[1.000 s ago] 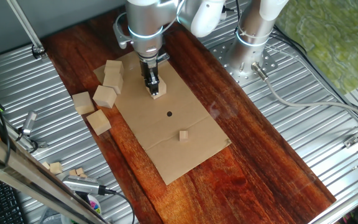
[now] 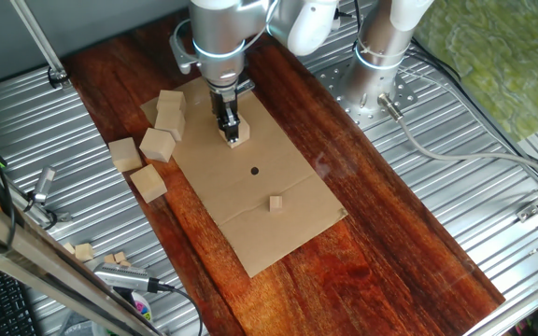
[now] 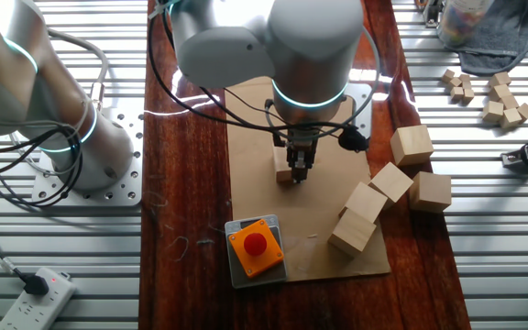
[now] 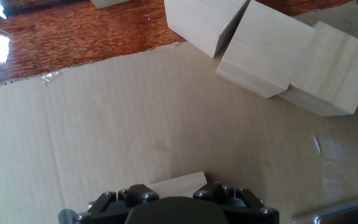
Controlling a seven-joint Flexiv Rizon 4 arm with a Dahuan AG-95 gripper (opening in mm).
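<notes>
My gripper [image 2: 229, 129] points down over the far part of the cardboard sheet [image 2: 274, 229], right at a pale wooden block [image 2: 243, 132] and partly covering it. In the second exterior view this block [image 3: 282, 163] shows beside the dark fingers [image 3: 299, 167]. At the bottom of the wrist view, a slanted strip of the block [image 4: 182, 185] appears between the two finger assemblies of the gripper. Its lower part is hidden by the gripper body. Whether the fingers press on the block or stand apart from it cannot be made out.
Several larger wooden cubes [image 2: 158, 145] cluster along the sheet's left side. A small cube [image 2: 276, 203] and a dark round spot [image 2: 255, 171] lie on the cardboard. An orange box with a red button [image 3: 256, 244] stands at a sheet corner. The near wooden tabletop [image 2: 344, 280] is clear.
</notes>
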